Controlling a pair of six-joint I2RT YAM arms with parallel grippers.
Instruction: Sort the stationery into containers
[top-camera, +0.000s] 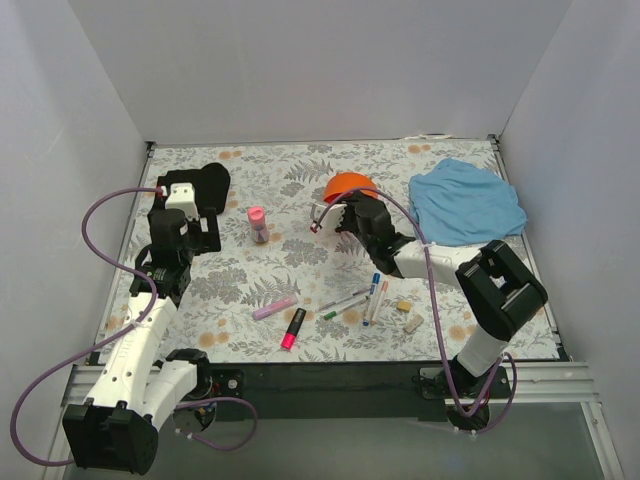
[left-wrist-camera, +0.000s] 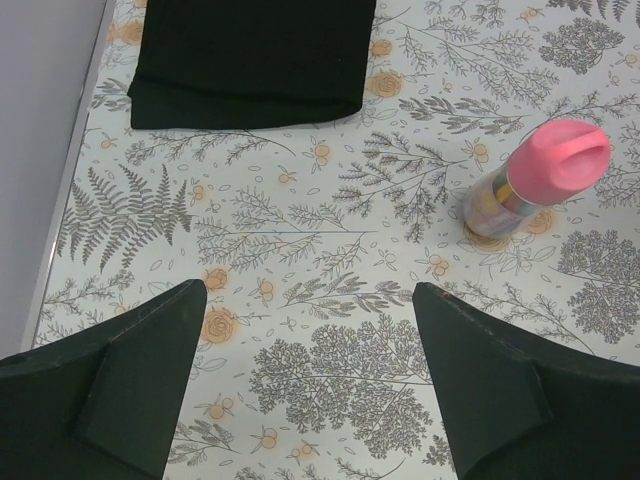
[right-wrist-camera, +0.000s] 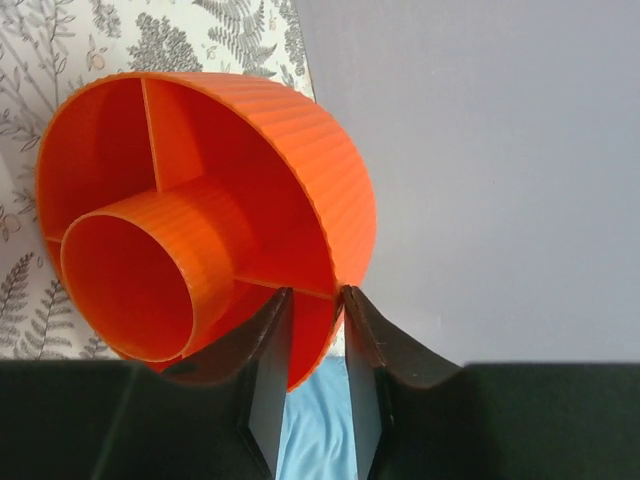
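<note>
An orange divided container (top-camera: 345, 182) with an inner cylinder is tipped on its side at the back centre, its open top facing the front; my right gripper is shut on its rim. Its lower part is hidden behind the arm in the top view. My left gripper stands open over bare table at the left. A pink-lidded clear tube (top-camera: 258, 225) stands left of centre. At the front lie a pink-violet stick (top-camera: 275, 308), a black-and-pink highlighter (top-camera: 293, 330), several markers and pens (top-camera: 374, 292), a small yellow block (top-camera: 404, 305) and a beige piece (top-camera: 413, 324).
A blue cloth (top-camera: 465, 205) covers the back right, and a black cloth (top-camera: 200, 182) lies at the back left. Walls (top-camera: 330, 70) border the table at back and sides. The floral table is clear around the pink tube.
</note>
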